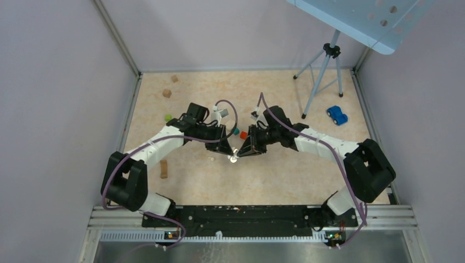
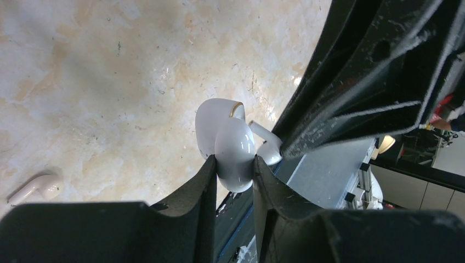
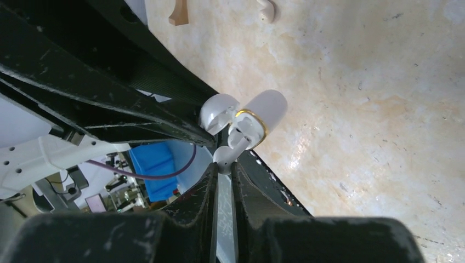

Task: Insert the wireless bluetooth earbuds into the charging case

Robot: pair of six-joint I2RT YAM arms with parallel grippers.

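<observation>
The white charging case (image 3: 268,111) is open, with a gold line round its mouth. In the left wrist view its lid (image 2: 234,156) is pinched by my left gripper, which holds the case off the table. My right gripper is closed round the rounded head of a white earbud (image 3: 224,157). The stem of that earbud points at the case's mouth, its tip overlapping the opening; how deep it sits cannot be told. A second earbud (image 2: 49,187) lies loose on the table, also seen beside the left arm in the top view.
Behind the grippers lie a red block (image 1: 243,135) and a teal one (image 1: 236,131). A wooden block (image 1: 164,169) is at the left, and a blue toy car (image 1: 336,115) rests at the far right. Bare tabletop shows in front of the grippers.
</observation>
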